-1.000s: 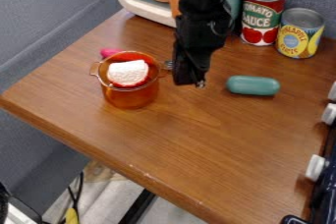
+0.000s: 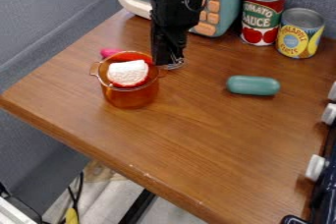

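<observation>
My black gripper [image 2: 168, 57] hangs just right of and behind an orange-red pot [image 2: 128, 94], low over the table; whether its fingers are open or shut is hard to tell. The pot holds a white, red-edged item [image 2: 128, 72]. A teal cylinder [image 2: 252, 84] lies on its side to the right. A small pink object [image 2: 109, 52] lies behind the pot.
At the back stand a tomato can [image 2: 261, 18], a yellow can [image 2: 301, 34] and a teal-and-white appliance [image 2: 222, 2]. A dark stove-like unit [image 2: 320, 189] lines the right edge. The wooden table's front [image 2: 197, 144] is clear.
My gripper has moved back and to the left, from between the pot and teal cylinder to beside the pot's rear. The objects look unmoved.
</observation>
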